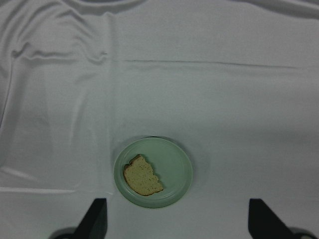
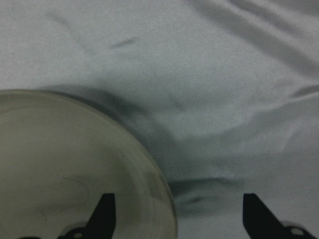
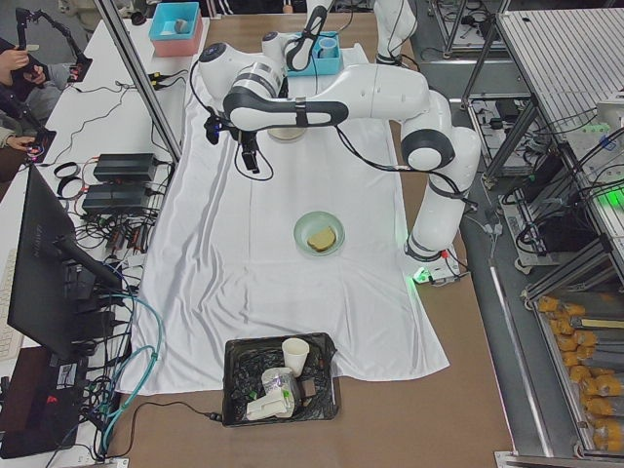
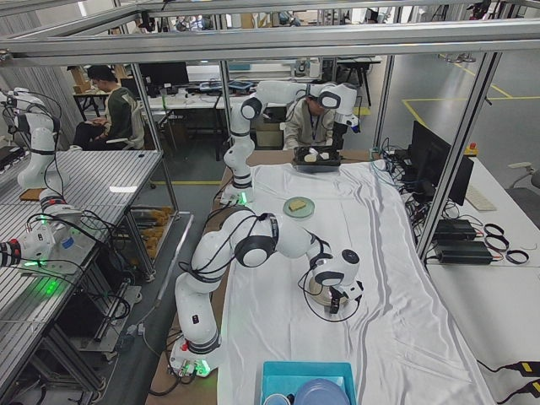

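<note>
A green plate [image 1: 174,174] with a slice of bread [image 1: 142,177] on it lies on the white cloth, seen below my raised left gripper; that gripper is open and empty. A pale round dish [image 2: 75,149] fills the lower left of the right wrist view. My right gripper is open just over that dish's rim, one finger on each side of it; whether they touch it cannot be told.
A black lined bin [image 3: 234,390] with a cup and litter stands at one end of the cloth, a blue crate [image 4: 287,375] with dishes at the other. The cloth's middle is mostly clear. A monitor and cables line one side.
</note>
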